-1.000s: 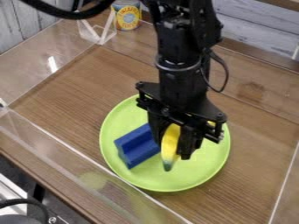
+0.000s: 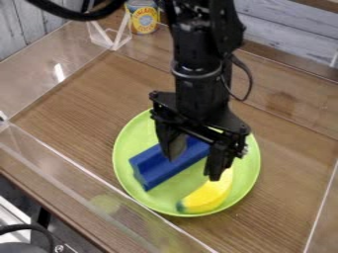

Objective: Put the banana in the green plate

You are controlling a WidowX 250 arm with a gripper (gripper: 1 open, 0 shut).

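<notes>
The yellow banana (image 2: 207, 196) lies on the green plate (image 2: 235, 200), near its front right side. Above the plate hangs my black gripper (image 2: 193, 158), its two fingers spread apart. One finger is over the blue block and the other is beside the upper end of the banana. Nothing is gripped between them. The banana's far end is partly covered by the right finger.
A blue block (image 2: 158, 170) rests on the left half of the same plate. At the back left stand a can (image 2: 144, 18) and a clear plastic stand (image 2: 111, 35). The brown table (image 2: 79, 109) is bare around the plate; a clear wall runs along the front left.
Earlier the banana was held upright between the fingers; now it lies on the plate. The fingers have spread apart, and the gripper has shifted slightly left.
</notes>
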